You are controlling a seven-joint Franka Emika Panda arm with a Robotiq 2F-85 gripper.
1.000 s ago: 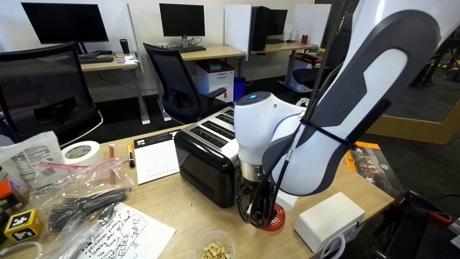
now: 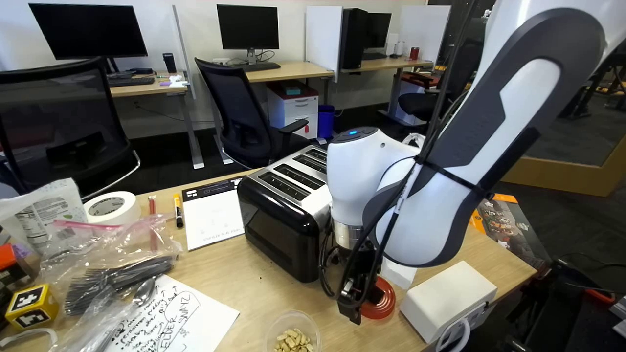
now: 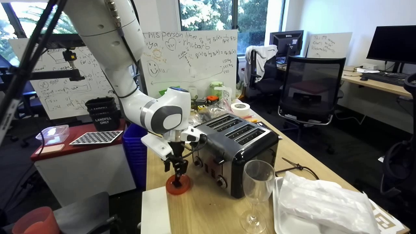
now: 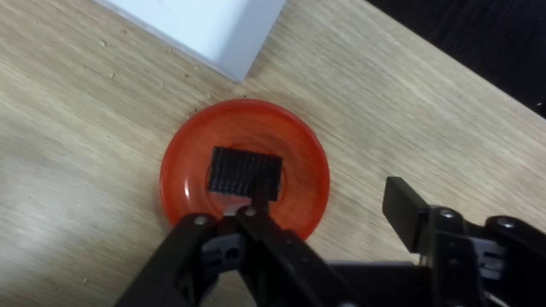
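Note:
A round red dish or lid (image 4: 302, 153) lies on the wooden table, with a dark ridged rectangular patch (image 4: 238, 171) at its middle. My gripper is open and points down at it, nothing held between the fingers. In the wrist view one fingertip (image 4: 261, 197) overlaps the dark patch, while the other finger (image 4: 402, 215) is out over bare wood, right of the dish. From exterior view 2, a finger appears to reach down to the red dish (image 3: 171, 188); whether it touches is unclear. Exterior view 1 shows the dish (image 2: 384, 302) partly behind the gripper and cables.
A black and steel toaster (image 2: 276, 234) stands close beside the arm. Near the dish sits a white box (image 2: 449, 299). A wine glass (image 3: 258, 183) and a plastic-wrapped tray (image 3: 323, 202) occupy another end. Toward the front is a clear cup of nuts (image 2: 293, 337).
The arm has shifted slightly to the right in exterior view 1. The red dish also sits a little farther right. A black finger now shows apart from the cables, left of the dish.

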